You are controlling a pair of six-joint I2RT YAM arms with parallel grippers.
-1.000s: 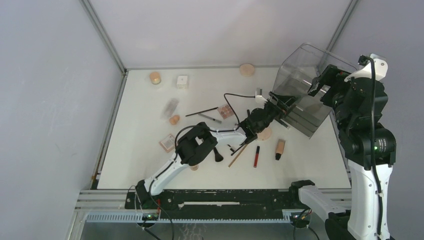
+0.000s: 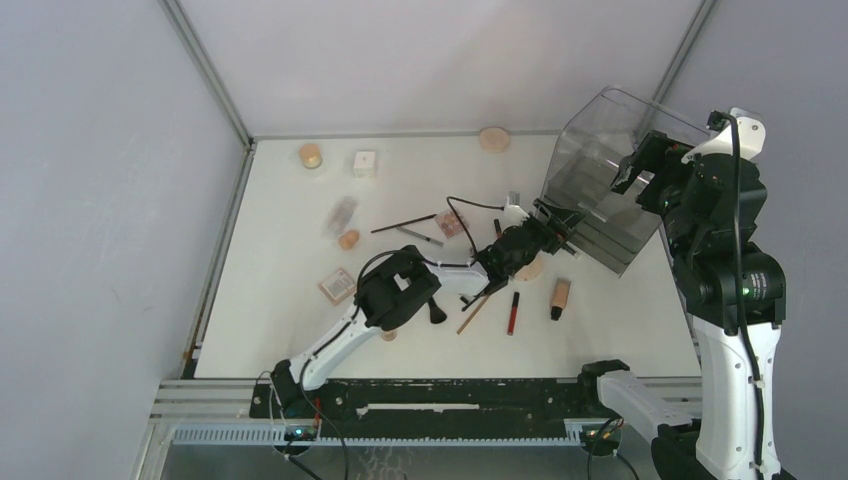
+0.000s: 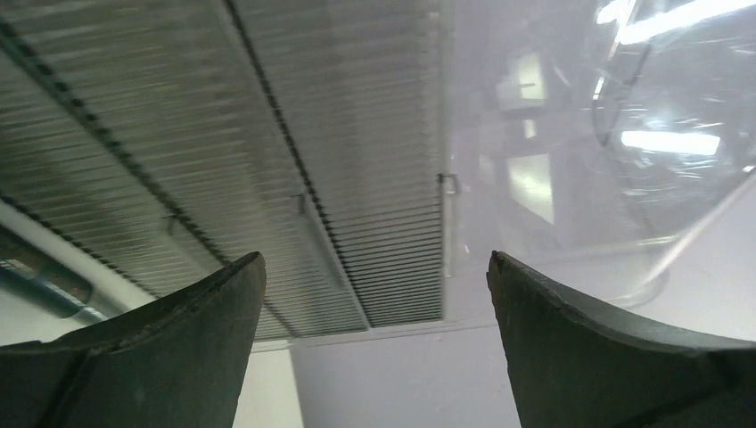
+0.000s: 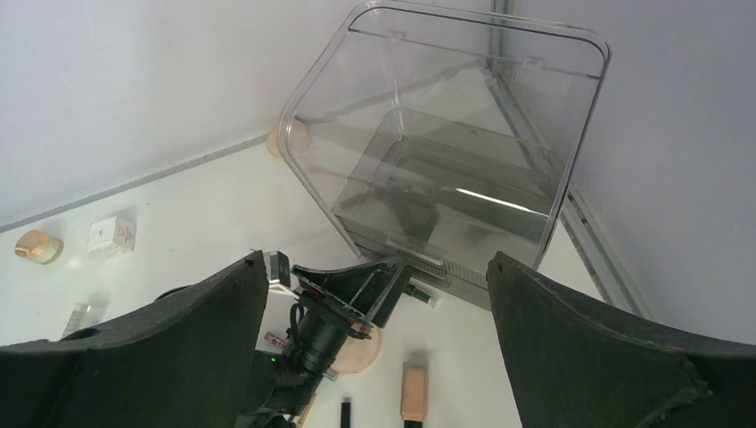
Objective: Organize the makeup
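Observation:
A clear acrylic organizer (image 2: 600, 235) with drawers stands at the back right of the table, its lid raised. My left gripper (image 2: 560, 225) is open at the organizer's front, facing the ribbed drawers (image 3: 383, 267) in the left wrist view, nothing between its fingers. My right gripper (image 2: 635, 170) hangs open and empty above the organizer. Makeup lies loose on the table: a foundation tube (image 2: 560, 299), a red lip tube (image 2: 513, 314), an eyeshadow palette (image 2: 336, 286), a pink palette (image 2: 450, 223), brushes, pencils, a white box (image 2: 365, 164), a jar (image 2: 310, 155) and a round compact (image 2: 494, 140).
The bare white table (image 2: 260, 240) is clear along the left. Walls and metal rails border it at the back and sides. The left arm stretches across the middle, hiding some items.
My left gripper has drawn back slightly from the organizer toward the lower left. The right arm has shifted slightly left.

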